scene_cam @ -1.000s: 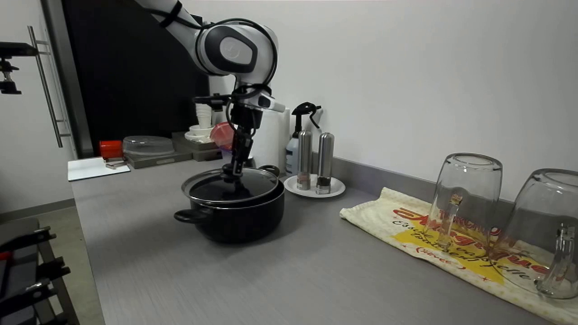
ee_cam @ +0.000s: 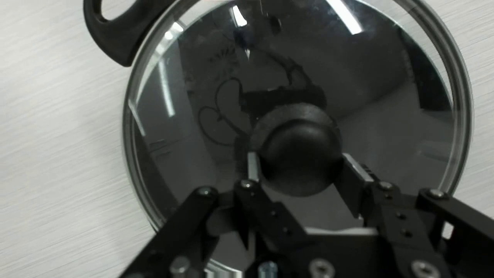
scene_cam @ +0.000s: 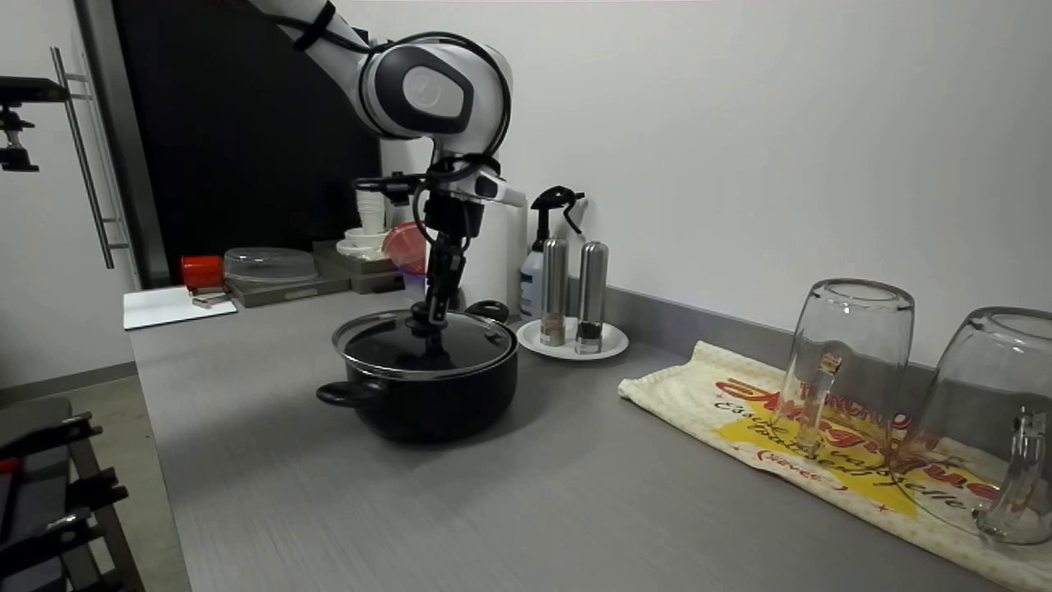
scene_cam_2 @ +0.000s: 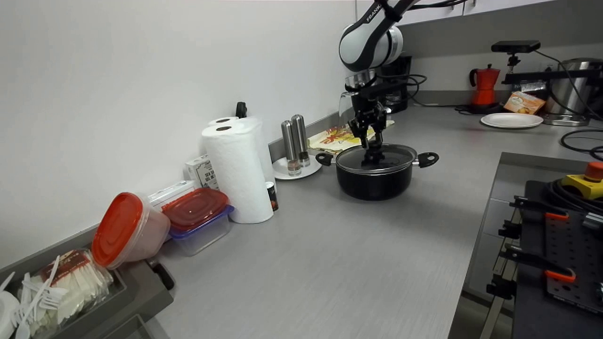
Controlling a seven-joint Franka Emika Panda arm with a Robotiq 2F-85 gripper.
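Note:
A black two-handled pot [scene_cam: 439, 404] stands on the grey counter, its glass lid [scene_cam: 380, 350] lying over the opening and looking level with the rim. In the wrist view the lid's round black knob [ee_cam: 301, 148] sits between the fingers of my gripper, which is shut on it from both sides. Exterior view 2 shows the arm coming down from above onto the lid [scene_cam_2: 398, 155], with the pot [scene_cam_2: 373, 186] underneath. Whether the lid's rim is fully seated all round cannot be told.
Behind the pot, two steel mills [scene_cam: 592, 296] stand on a white plate [scene_cam: 616, 342] by the wall. Two upturned glass mugs [scene_cam: 853, 355] rest on a printed cloth [scene_cam: 680, 385] to the right. A paper towel roll [scene_cam_2: 237, 175] stands near the wall. The counter's front is clear.
The lid has shifted slightly right and down with my gripper. Earlier it sat off-centre to the left, exposing part of the pot's right rim; now it covers the opening more evenly.

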